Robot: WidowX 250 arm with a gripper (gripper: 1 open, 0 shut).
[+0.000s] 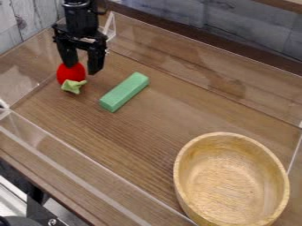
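My black gripper [79,62] is at the back left, just above and around a red object [70,72] with a green leafy part [72,86], like a strawberry. Its fingers are open. To the right of it, a green bar [124,92] lies on the wooden table.
A large yellow bowl [232,199] sits at the front right. The table's middle and back right [213,71] are clear. A pale wall runs along the left edge.
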